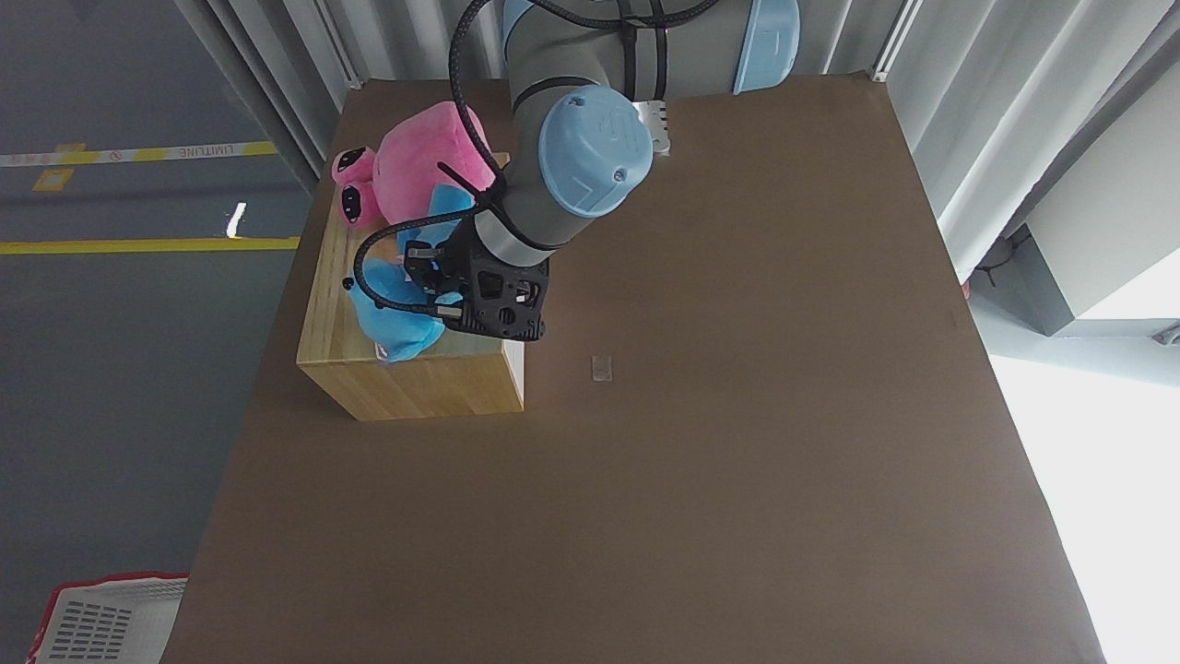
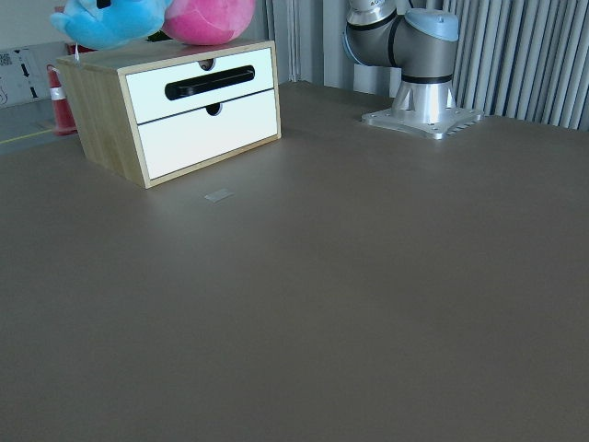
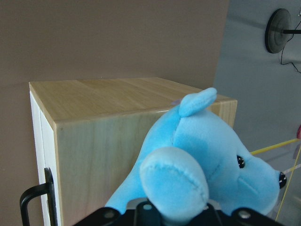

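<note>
A blue plush bear (image 1: 398, 323) is at the top of a wooden drawer cabinet (image 1: 409, 387), beside a pink plush toy (image 1: 431, 160); in the left view both blue bear (image 2: 110, 20) and pink toy (image 2: 207, 18) show above the cabinet (image 2: 207, 133). My gripper is over the bear in the front view, fingertips hidden. In the wrist view the bear (image 3: 207, 155) fills the lower right, covering the fingers, so whether they are shut on it is unclear.
The brown table (image 1: 774, 443) is clear to the right and front. A white basket (image 1: 111, 620) stands on the floor at lower left.
</note>
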